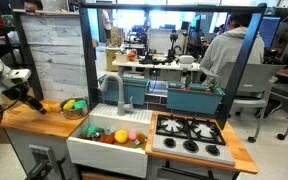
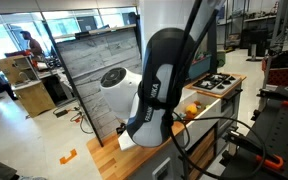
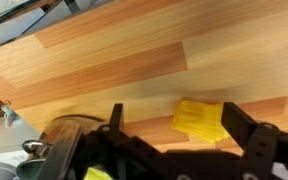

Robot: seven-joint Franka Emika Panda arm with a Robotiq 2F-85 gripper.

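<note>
A small yellow block-like object (image 3: 199, 120) lies on the wooden worktop (image 3: 134, 60) in the wrist view. My gripper is open over the worktop, its dark fingers apart on either side of the yellow object, which sits nearer the right one. Contact between them cannot be made out. In exterior view 1 my arm reaches in from the left, with the gripper (image 1: 34, 104) low at the left end of the counter. Exterior view 2 has the white arm (image 2: 122, 95) in front of the worktop, hiding much of it.
Right of the gripper stands a pot (image 1: 75, 108) with colourful contents. Beyond it are a white sink (image 1: 96, 154) holding several toy foods, a tall faucet (image 1: 121, 92) and a stove (image 1: 191, 137). A whitewashed panel (image 1: 57, 52) rises behind the gripper.
</note>
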